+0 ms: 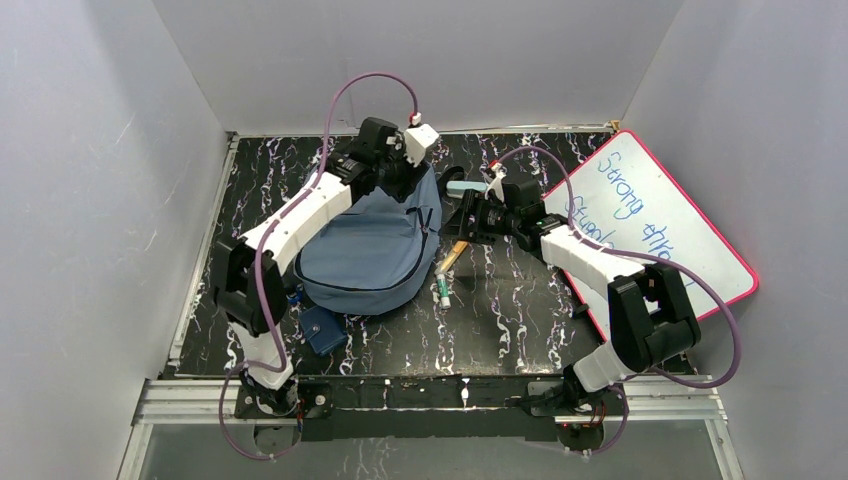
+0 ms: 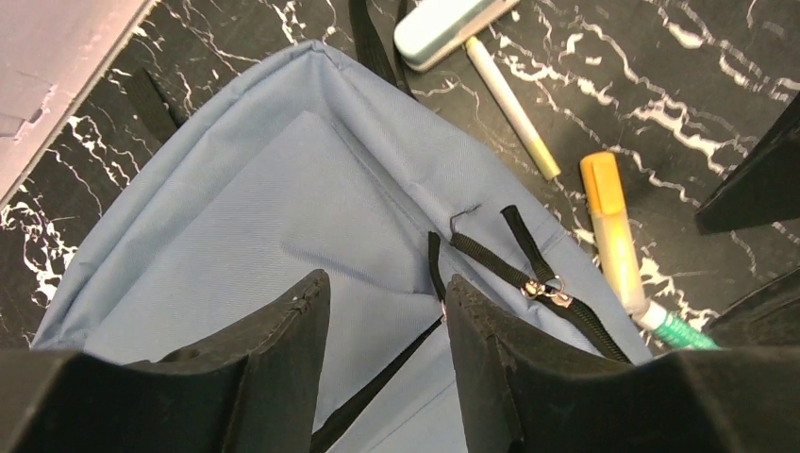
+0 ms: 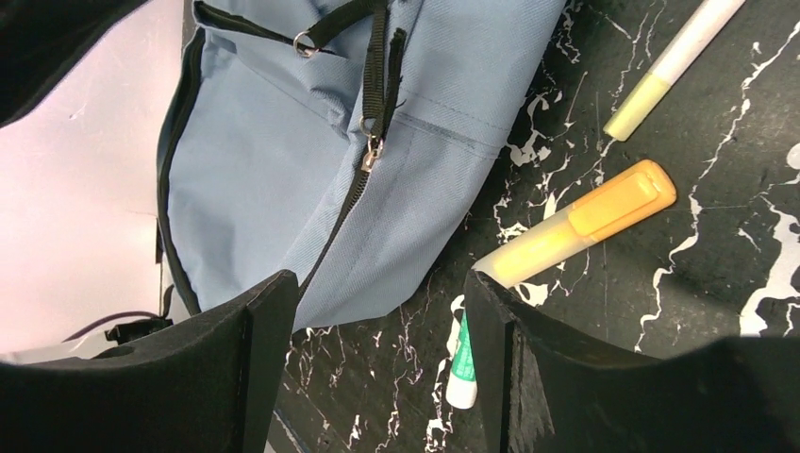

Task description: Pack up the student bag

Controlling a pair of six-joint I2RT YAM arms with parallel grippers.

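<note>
The blue-grey bag (image 1: 365,265) lies on the black marbled table, its black zip pulls (image 2: 542,288) near the right side. Over the bag's far right part, my left gripper stands open with fabric and a black zip and its pull below it. To the right of the bag, my right gripper is open and empty, above the table. Beside the bag lie an orange-capped highlighter (image 3: 575,222), a green-and-white glue stick (image 1: 443,290) and a white marker with a yellowish end (image 2: 514,109). Past the marker is a light blue-grey eraser-like block (image 2: 448,24).
A dark blue wallet-like item (image 1: 323,330) lies at the bag's near left. A red-edged whiteboard (image 1: 650,230) with blue writing leans along the right side. The table's front middle is clear.
</note>
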